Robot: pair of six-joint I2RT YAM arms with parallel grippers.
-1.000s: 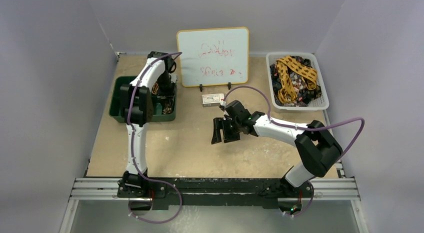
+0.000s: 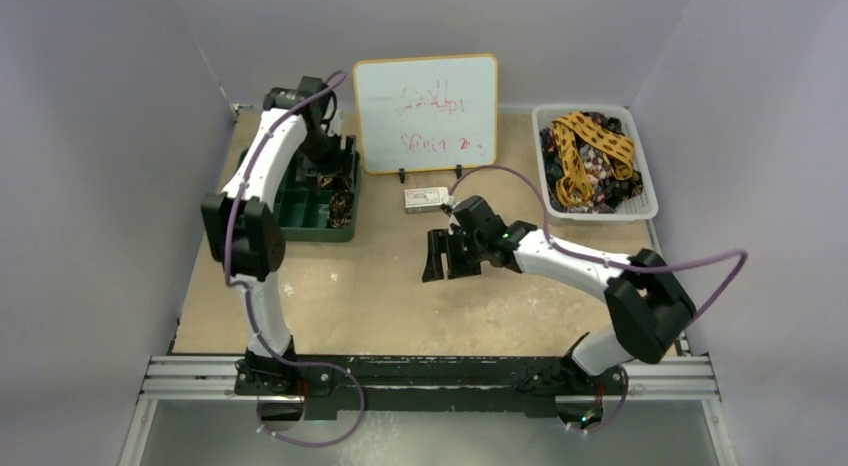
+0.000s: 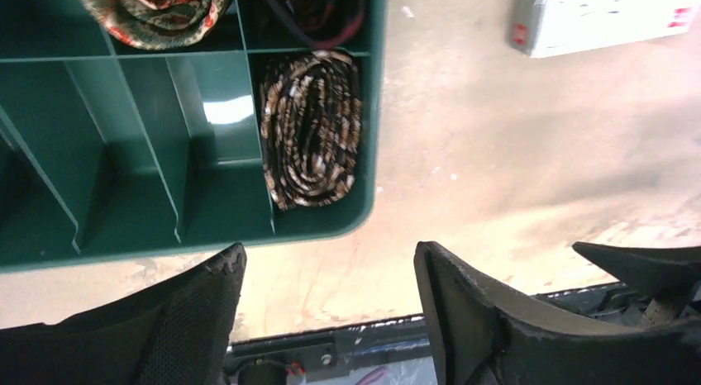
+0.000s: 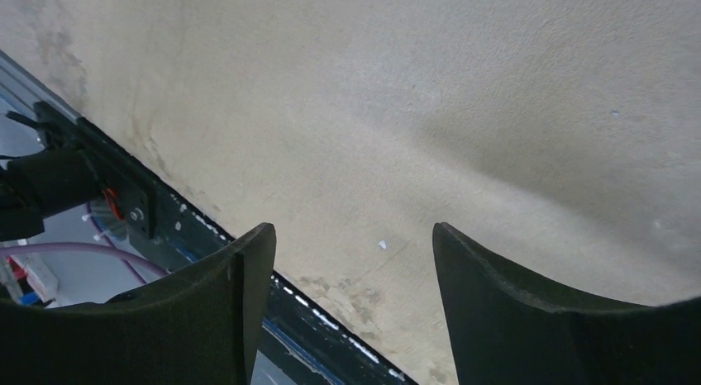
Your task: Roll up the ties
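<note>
A rolled dark tie with a tan floral pattern [image 3: 310, 129] lies coiled in the right-hand front compartment of the green divided box [image 3: 374, 154]. Above that compartment sits a dark red-edged tie [image 3: 318, 13], blurred and cut off by the left wrist view's top edge. A rolled paisley tie [image 3: 169, 21] fills another compartment to its left. Raised over the box, my left gripper is open, with nothing between its fingers. My right gripper is also open and empty, over bare table at mid-right.
A white basket [image 2: 645, 176] of loose ties, yellow patterned ones on top, stands at the back right. Between it and the box are a whiteboard [image 2: 425, 96] and a small white carton [image 2: 425, 199]. The table [image 2: 370, 296] is clear in front. Several box compartments look empty.
The box has shifted slightly right. The right arm has moved a little.
</note>
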